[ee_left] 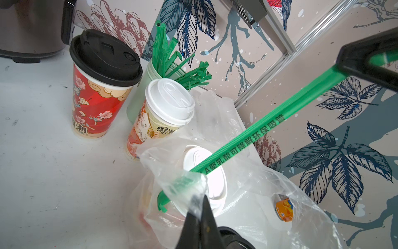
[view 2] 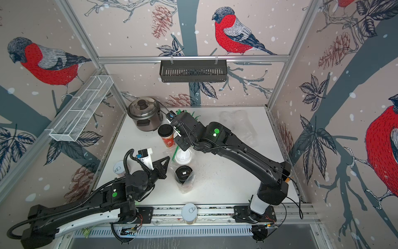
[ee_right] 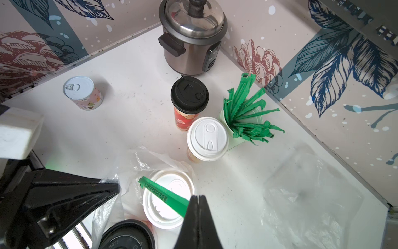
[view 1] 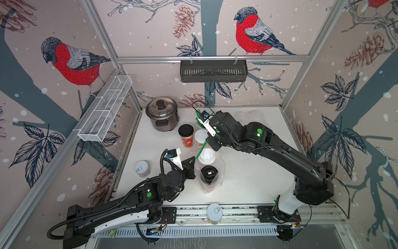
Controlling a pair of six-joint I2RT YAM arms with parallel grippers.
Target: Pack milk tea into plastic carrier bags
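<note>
My right gripper is shut on a green paper-wrapped straw (ee_left: 265,120), which slants down over the clear carrier bag (ee_left: 269,186). Through the bag's film, the straw's lower end shows in the left wrist view. My left gripper is shut on the bag's rim, gathering thin film at its fingertips. Inside the bag stand a white-lidded cup (ee_right: 165,211) and a black-lidded cup (view 1: 209,172). Behind the bag are another white-lidded cup (ee_right: 207,139) and a red cup with a black lid (ee_left: 99,83).
A green holder with several straws (ee_right: 248,112) stands behind the cups. The steel cooker (view 1: 161,114) is at the back left; a small can (view 1: 142,168) stands at the left. Another clear bag (ee_right: 311,191) lies flat at the back right. At the table's right side is an orange can.
</note>
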